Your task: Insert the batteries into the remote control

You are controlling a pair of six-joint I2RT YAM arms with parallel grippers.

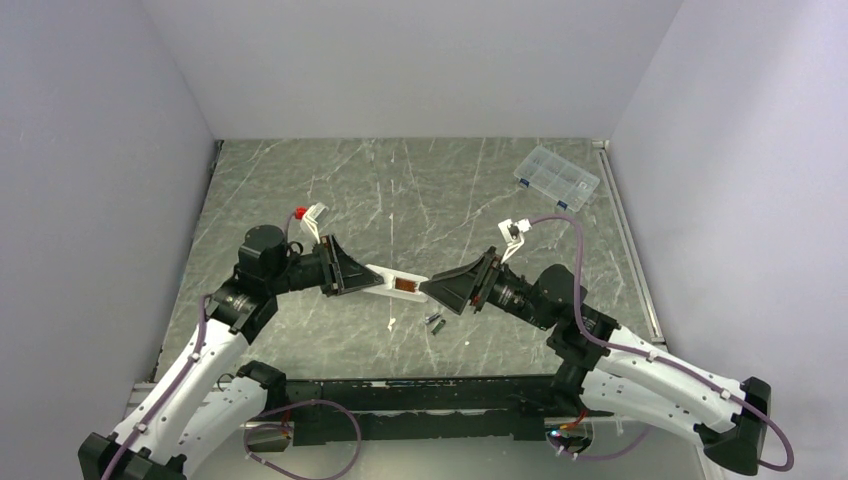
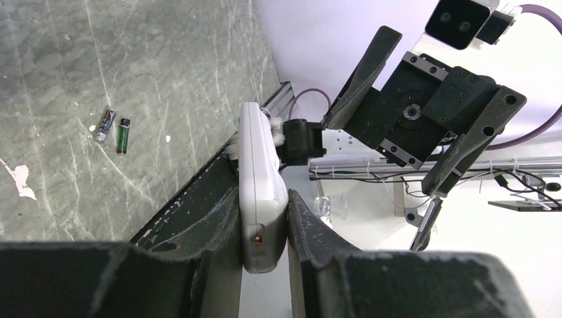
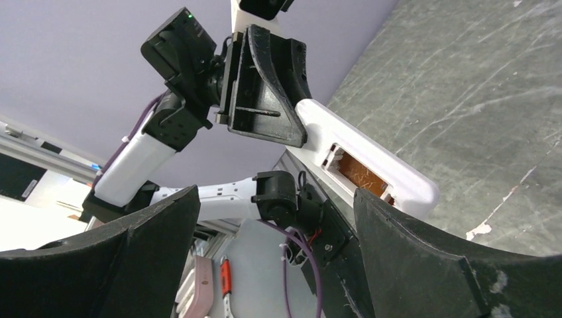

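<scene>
My left gripper (image 1: 372, 279) is shut on the white remote control (image 3: 411, 189), holding it up by one end above the table. The remote's battery compartment (image 3: 358, 171) faces out uncovered, with brown inside and no battery visible in it. My right gripper (image 1: 430, 288) is at the other end, its fingers apart; in the right wrist view they do not stand either side of the remote's near end, which is beyond the right-hand finger. Two batteries, one silver-blue (image 2: 105, 124) and one green (image 2: 123, 136), lie on the table below.
A clear plastic organizer box (image 1: 556, 178) stands at the back right of the grey marble table. Small white scraps (image 2: 21, 179) lie near the batteries. The rest of the table is clear.
</scene>
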